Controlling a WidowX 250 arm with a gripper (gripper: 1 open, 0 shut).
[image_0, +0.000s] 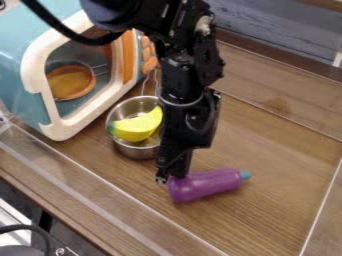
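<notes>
My black gripper (174, 172) is lowered over the wooden counter at the left end of a purple toy eggplant (209, 184) with a blue-green stem, which lies on its side. The fingertips are small and dark, and I cannot see anything clearly held between them. Just behind and left of the gripper, a steel bowl (131, 147) holds a yellow banana (135, 127), partly hidden by the arm.
A toy microwave (56, 125) in light blue and white stands open at the back left, an orange dish (70, 82) inside. The counter (274, 150) is clear to the right. A wall runs along the back.
</notes>
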